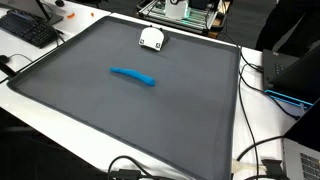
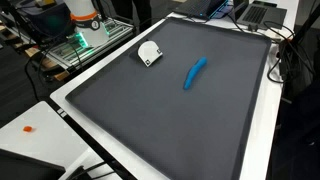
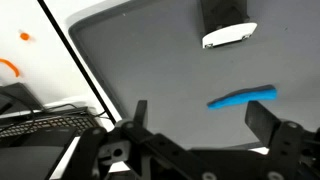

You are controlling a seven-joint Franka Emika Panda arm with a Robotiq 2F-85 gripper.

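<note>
A slim blue object, perhaps a pen or marker, lies with a white piece on the grey board. It shows as a blue bar in the wrist view and as a blue strip in exterior view 2. My gripper stands open above the board, its two black fingers far apart and nothing between them. The blue object appears towards the right finger, apart from it in the picture. A rounded white piece rests near the board's edge; the wrist view shows its white edge with a black body behind.
The raised-rim grey board is mostly bare. Beside it in the wrist view are a black keyboard and small orange bits on the white table. Cables run along the right side in exterior view 1.
</note>
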